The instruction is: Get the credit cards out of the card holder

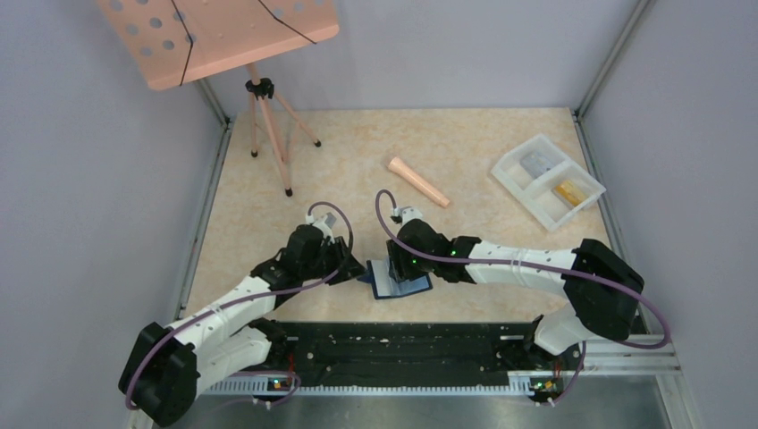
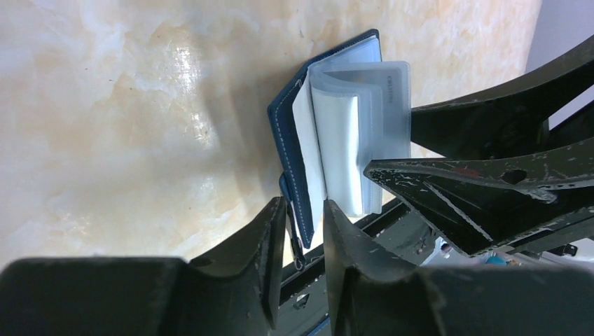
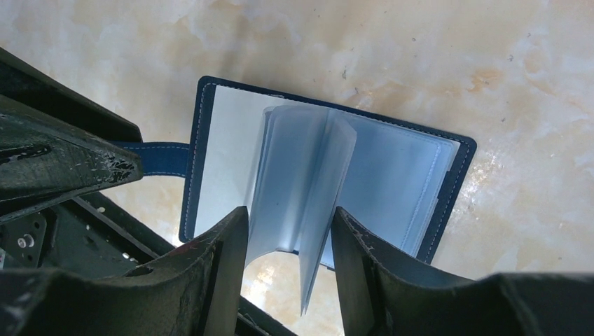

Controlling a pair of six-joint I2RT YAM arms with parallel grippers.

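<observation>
The dark blue card holder (image 3: 464,157) lies open on the table with clear plastic sleeves (image 3: 385,189) inside; I cannot tell any cards in them. My left gripper is at the holder's strap (image 3: 161,159) end, its fingers parted a little; whether the strap is held is unclear. My right gripper is over the holder, part open, with an upright clear sleeve (image 3: 324,196) between its fingers, apparently not clamped.
A pink cylinder (image 1: 417,182) lies behind the arms. A white divided tray (image 1: 518,179) sits at the back right, and a pink stand (image 1: 273,134) at the back left. The table's front edge is just below the holder.
</observation>
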